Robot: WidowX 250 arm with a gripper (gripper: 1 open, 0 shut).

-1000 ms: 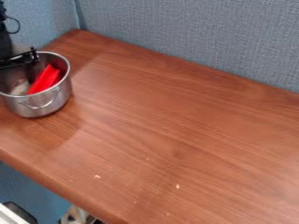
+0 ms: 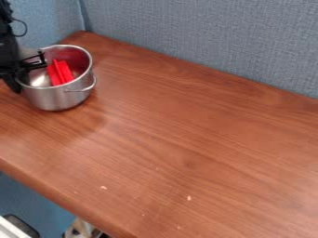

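Note:
A steel pot (image 2: 62, 94) with side handles stands on the wooden table near its left end, with a red object (image 2: 61, 72) inside it. My black gripper (image 2: 30, 67) is at the pot's left rim, partly cut off by the frame's left edge. It looks shut; whether anything thin, such as the rim, is between its fingers is too small to tell.
The wooden table (image 2: 199, 139) is clear across the middle and right. Grey fabric partitions (image 2: 211, 42) border it at the back and left. Some equipment lies below the front edge at bottom left.
Since a second ago the pot, with the red object in it, has shifted right and slightly toward the back. My gripper has moved a little at its left rim.

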